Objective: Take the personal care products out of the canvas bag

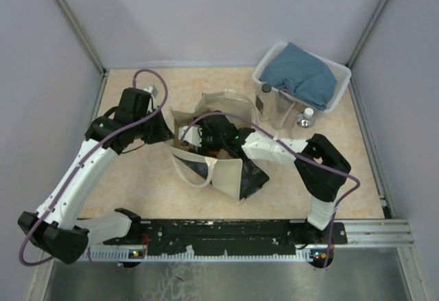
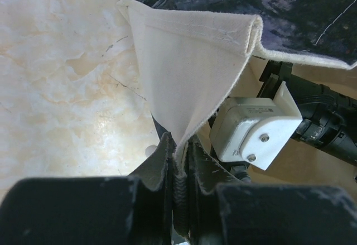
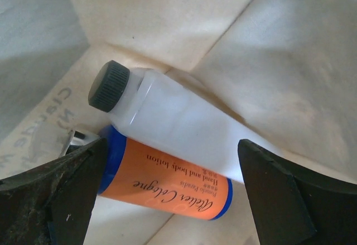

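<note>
The canvas bag stands open in the middle of the table. Its cream rim runs between the fingers of my left gripper, which pinches it at the bag's left side. Inside the bag, in the right wrist view, lie a white bottle with a dark ribbed cap and an orange tube with blue ends. A silver cap peeks out beside the tube, partly hidden by a finger. Over these products my right gripper is open, its fingers apart and nothing held.
Clear bottles stand outside the bag to the right, near a white bin with a blue cloth. Bare table lies left of the bag. The right arm crosses the bag's right wall.
</note>
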